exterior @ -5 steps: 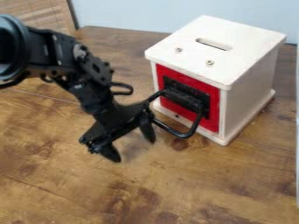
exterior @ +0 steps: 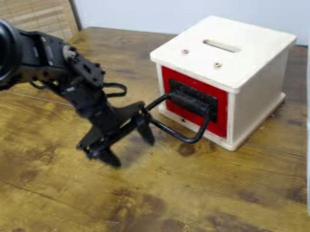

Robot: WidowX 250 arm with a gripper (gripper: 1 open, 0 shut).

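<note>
My black gripper point(exterior: 129, 148) hangs low over the wooden table at left centre, open, its fingers angled down with nothing between them. To its right stands a white wooden box point(exterior: 255, 100) with a slotted top and a red front panel point(exterior: 213, 130). On that panel is a black fixture point(exterior: 194, 100) with a looped black bar reaching out toward my gripper, just behind its right finger in this view.
The wooden table point(exterior: 133, 204) is clear in front and around the gripper. A brown cardboard piece point(exterior: 36, 18) lies at the back left, and a pale wall runs behind.
My gripper and arm have shifted slightly to the left. The box looks unchanged.
</note>
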